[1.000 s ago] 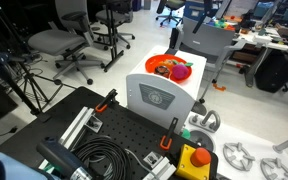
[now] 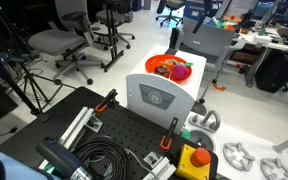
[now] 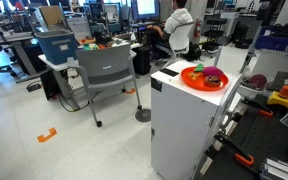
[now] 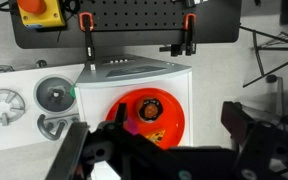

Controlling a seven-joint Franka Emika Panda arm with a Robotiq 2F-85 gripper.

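My gripper is open, its dark fingers spread apart at the lower part of the wrist view, with nothing held between them. Below it lies a red-orange plate on a white surface. On the plate are a dark brown ring-shaped item, an orange wedge like a pizza slice, and a purple item partly hidden by the left finger. From the side, the purple item looks rounded and stands at the plate's right.
A grey panel stands in front of the plate. Beside it are a small sink with a faucet, stove burners and a yellow box with a red button. Coiled black cable lies on the dark perforated table. Chairs stand beyond.
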